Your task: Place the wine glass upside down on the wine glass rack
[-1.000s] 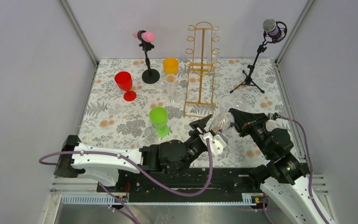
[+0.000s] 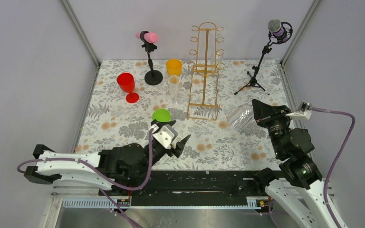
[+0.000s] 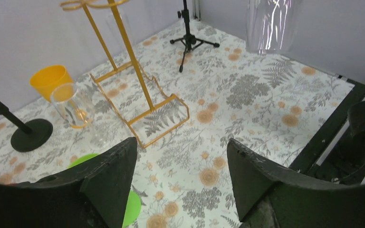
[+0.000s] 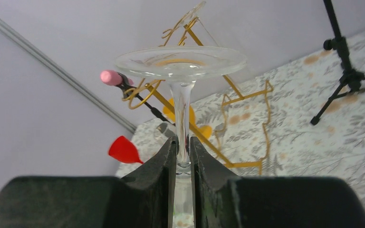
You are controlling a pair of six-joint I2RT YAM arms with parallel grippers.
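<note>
A clear wine glass (image 2: 240, 117) is held by my right gripper (image 2: 256, 110), right of the gold rack (image 2: 205, 90) and in front of it. In the right wrist view, the gripper is shut on the stem (image 4: 182, 104). The foot (image 4: 180, 63) faces upward, and the fingers partly hide the bowl below. The rack has curled hooks on both sides of its upper part. Over the front left of the table, my left gripper (image 2: 180, 133) is open and empty; its fingers (image 3: 119, 166) stand wide apart in the left wrist view.
A green glass (image 2: 161, 115) sits partly hidden beneath the left gripper. Red (image 2: 126, 81), yellow (image 2: 174, 66) and clear (image 2: 175, 85) glasses stand left of the rack. Stands at back left (image 2: 153, 77) and back right (image 2: 255, 71) flank it. The table's front right is clear.
My left gripper has moved left, away from the clear glass, and now covers part of the green one. The right gripper has carried the clear glass rightward and slightly back.
</note>
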